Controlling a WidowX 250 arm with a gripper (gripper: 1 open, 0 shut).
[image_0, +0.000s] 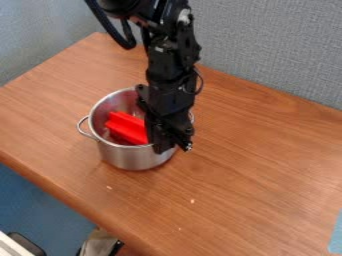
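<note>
A steel pot (120, 155) with loop handles stands on the wooden table. Red objects (126, 126) lie inside it. My black gripper (166, 142) is down at the pot's right side, over or just inside the rim, hiding that part of the pot. Its fingertips are dark and overlapping from this angle, and I see nothing clearly held between them.
Bare table (254, 180) is free to the right and behind. The table's left front edge runs close below the pot, with blue floor beyond. Grey padded walls stand at the back.
</note>
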